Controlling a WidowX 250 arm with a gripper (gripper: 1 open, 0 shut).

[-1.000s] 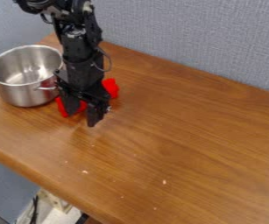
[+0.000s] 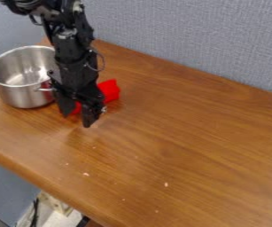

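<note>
My black gripper is low over the left part of the wooden table, directly in front of a red object that it partly hides. A silver metal pot stands just to its left, close beside the arm. I cannot make out whether the fingers are open or closed on the red object.
The wooden table is clear across its middle and right. A grey wall runs along the back. Off the table's front-left edge are a pale wooden piece and some cables.
The gripper has shifted slightly to the left, toward the pot. The red object looks nearly where it was, a little differently hidden by the fingers.
</note>
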